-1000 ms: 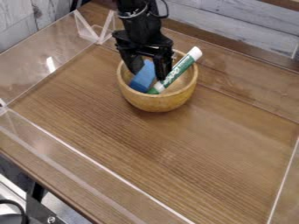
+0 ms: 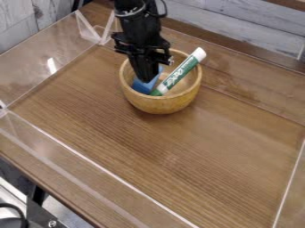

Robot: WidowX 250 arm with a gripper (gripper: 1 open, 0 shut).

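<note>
A wooden bowl [image 2: 161, 101] stands on the wooden table [image 2: 152, 169] in the upper middle of the camera view. In it lie a blue object [image 2: 142, 86] at the left and a white and green tube [image 2: 179, 70] leaning on the rim toward the upper right. My black gripper [image 2: 146, 69] hangs down from the top over the left part of the bowl, just above the blue object. Its fingertips are dark and small, so what lies between them, if anything, is hard to make out.
Clear plastic sheeting or edging lines the left side. A pale wooden wall runs along the back right. The table is bare in front of the bowl and to its right.
The gripper has shifted slightly over the bowl's left part. The tube and blue object show little clear movement.
</note>
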